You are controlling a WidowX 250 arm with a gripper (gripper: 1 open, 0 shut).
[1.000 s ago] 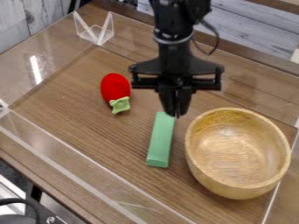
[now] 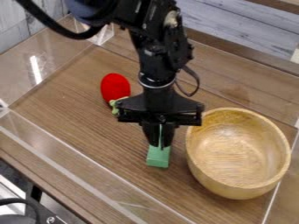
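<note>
A black robot arm reaches down from the top to my gripper (image 2: 159,131), whose fingertips are low over a green bar (image 2: 158,157) lying on the wooden table. The gripper's body hides the bar's far part, and whether anything is between the fingers cannot be seen. A red plush object (image 2: 114,87) with a green end lies to the left of the gripper. A wide wooden bowl (image 2: 239,153) sits just to the right of the bar.
The wooden table (image 2: 65,122) is clear on the left and at the back right. A white object behind the arm at upper left is mostly hidden. A white slatted wall runs along the back.
My gripper has come down and toward the front, onto the green bar, now covering its far part. The bar, red object and bowl look unmoved.
</note>
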